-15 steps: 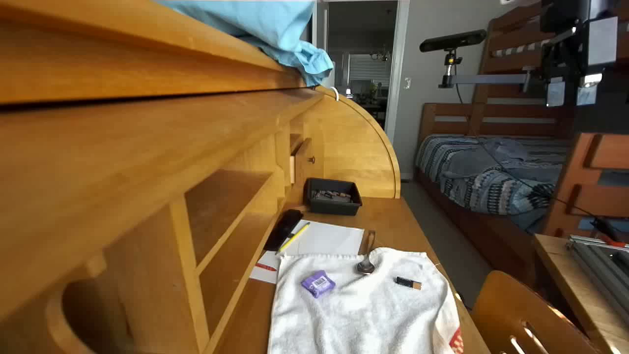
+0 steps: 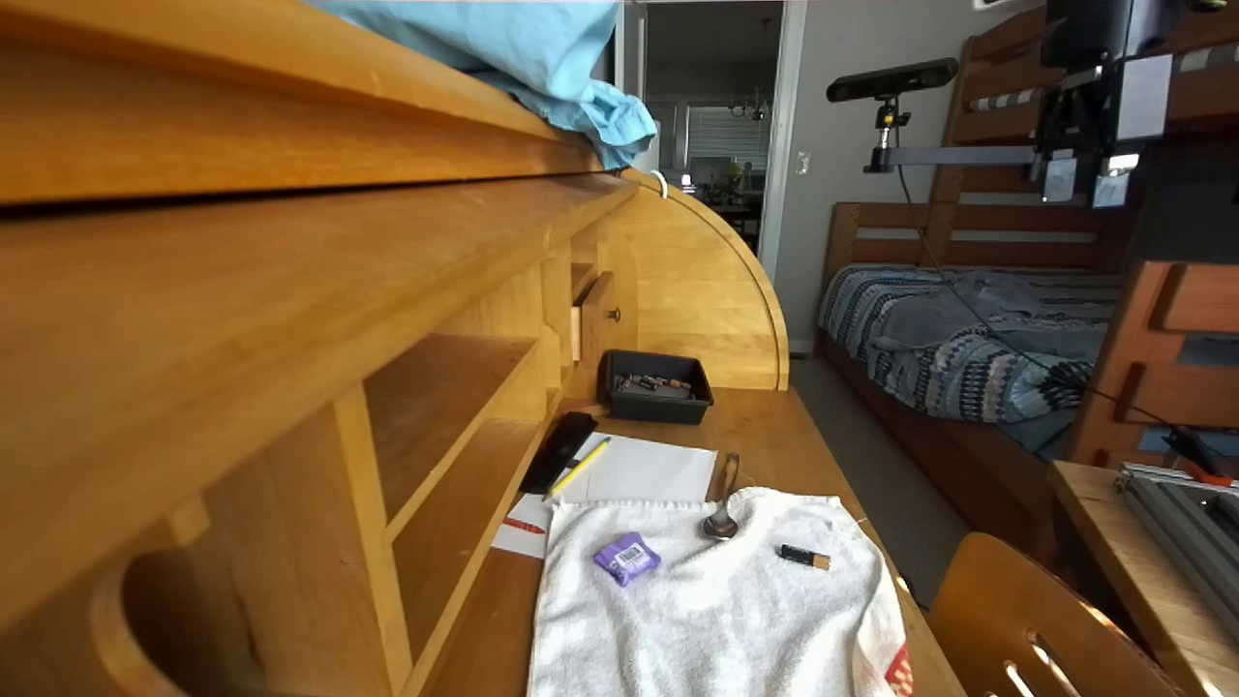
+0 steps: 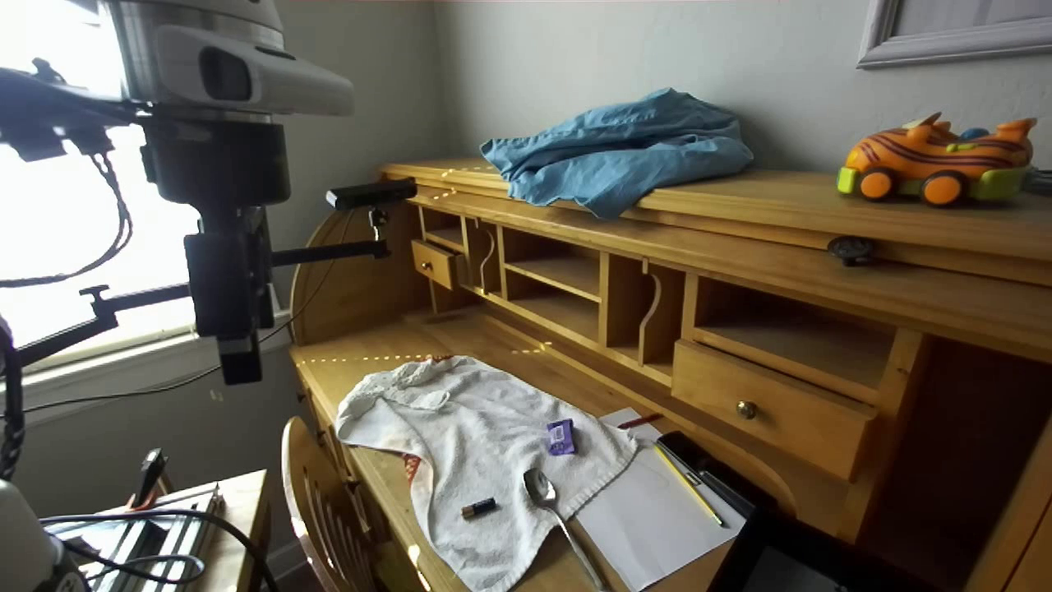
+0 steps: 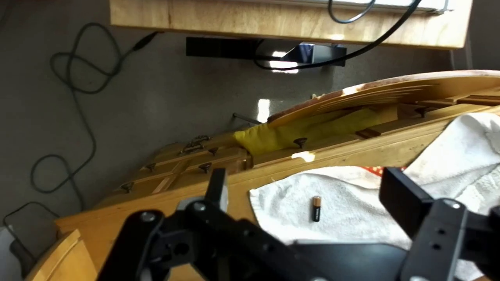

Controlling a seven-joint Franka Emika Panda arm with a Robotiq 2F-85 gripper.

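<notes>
My gripper is open, its two dark fingers wide apart with nothing held between them. It hangs well above the desk, near the top right in exterior view 1. Below it in the wrist view, a black and copper battery (image 4: 316, 208) lies on the white towel (image 4: 286, 192), framed by the fingers. On the towel there are also a purple packet (image 2: 627, 559) and the bowl of a metal spoon (image 2: 721, 525), whose handle reaches off the cloth. The battery (image 3: 479, 508) sits near the towel's edge in exterior view 2.
Toward one end of the desk stands a black tray (image 2: 656, 401) with several small items in it. White paper (image 2: 650, 467), a yellow pencil (image 2: 580, 467) and a dark pouch (image 2: 559, 451) lie beside the towel. A wooden chair (image 2: 1034, 616) stands at the desk's front.
In exterior view 1 my gripper has moved left, staying at about the same height. The objects on the desk stay where they were.
</notes>
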